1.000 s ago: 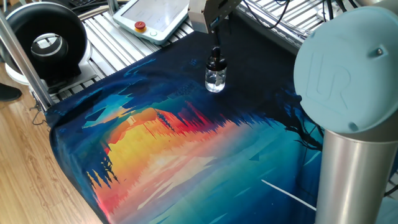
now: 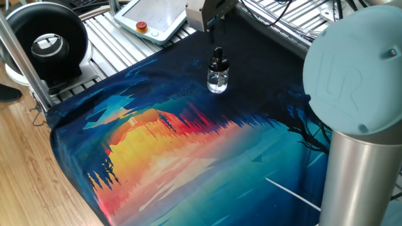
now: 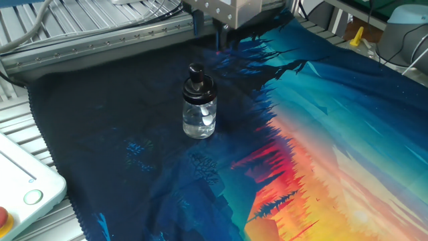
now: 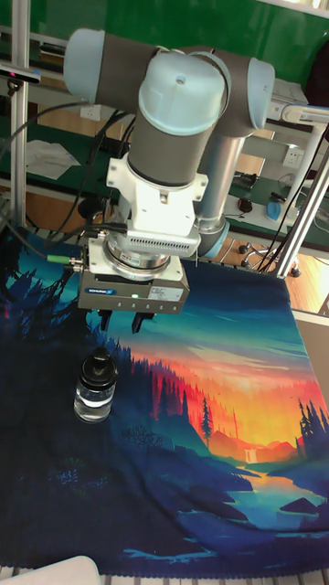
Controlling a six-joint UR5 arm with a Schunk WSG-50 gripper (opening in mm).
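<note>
A small clear glass bottle with a black dropper-like cap point(image 3: 199, 110) stands upright on the printed cloth, partly filled with clear liquid. The same bottle point(image 4: 95, 390) shows in exterior view 3, over the dark part of the print. My gripper point(image 4: 122, 325) hangs above the cloth, on the arm's side of the bottle and apart from it. Its two dark fingers point(image 3: 219, 37) point down with a gap between them, so it is open and empty. Only part of the gripper body point(image 2: 207, 14) appears in exterior view 1, just beyond the bottle point(image 2: 218, 78).
The colourful landscape cloth point(image 2: 188, 157) covers the table and is otherwise clear around the bottle. A teach pendant with a red button point(image 2: 142, 27) lies at the edge. A black round object point(image 2: 72, 25) stands near a metal post. Cables run behind the gripper.
My gripper has shifted slightly left in exterior view 1, and the arm's blue joint cap has moved a little right. The bottle stays where it was.
</note>
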